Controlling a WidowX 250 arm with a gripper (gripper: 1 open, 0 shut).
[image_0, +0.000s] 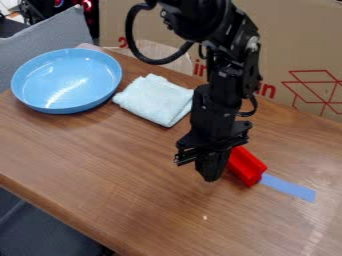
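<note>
My black gripper (210, 170) points down at the wooden table, its fingertips low and shut, with nothing visible between them. Just right of and partly behind it lies a red cylindrical object (247, 166), like a can or block, on or beside a strip of blue tape (291, 189). Whether the fingers touch the red object is hard to tell. A folded white cloth (152, 98) lies behind the gripper to the left, and an empty blue plate (66, 78) sits at the back left.
A cardboard panel (303, 62) stands along the back. A grey cushion-like object (30, 45) is beyond the table at the upper left. The front and middle-left of the table (120, 170) are clear.
</note>
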